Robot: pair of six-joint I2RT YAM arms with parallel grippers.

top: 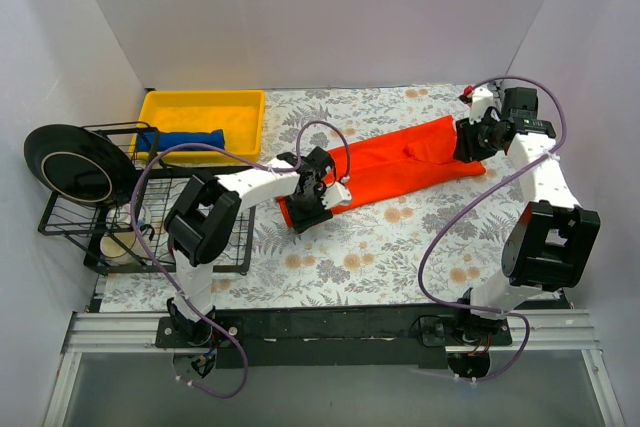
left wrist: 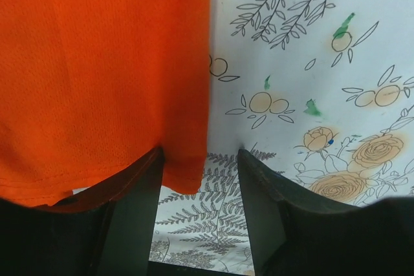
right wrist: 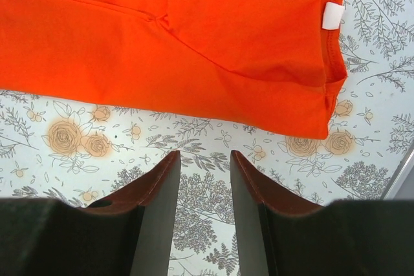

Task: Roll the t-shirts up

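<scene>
An orange t-shirt (top: 385,172), folded into a long strip, lies slantwise across the patterned table. Its left end sits under my left gripper (top: 309,219). In the left wrist view, that gripper is open, and a corner of the orange cloth (left wrist: 184,121) shows between its fingers, ungripped. At the strip's right end is my right gripper (top: 464,144). The right wrist view has this gripper with its fingers apart and only tablecloth between them; the folded shirt (right wrist: 259,105), with a white tag, lies beyond the fingertips.
A yellow bin (top: 205,107) at the back left holds a rolled blue cloth (top: 180,140). Left of the shirt stands a black wire rack (top: 240,237) with a black pan (top: 82,165). The table in front of the shirt is clear.
</scene>
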